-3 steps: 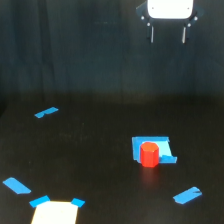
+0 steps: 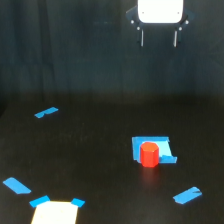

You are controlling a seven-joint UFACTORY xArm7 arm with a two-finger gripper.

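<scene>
A red, roughly hexagonal block rests toward the right of the dark table, inside a patch of blue tape with a paler area beside the block. High up at the top edge of the camera view is my gripper, its two thin fingers hanging wide apart. Nothing shows between them. The gripper is far above the block and well clear of it.
A bright cream-white object lies at the bottom left, cut off by the frame edge, with blue tape at its corners. More tape strips mark the table at left and lower right. The table's middle is clear.
My gripper has shifted slightly left and a little lower in view. The fingers stay apart, and the red block and cream-white object have not moved.
</scene>
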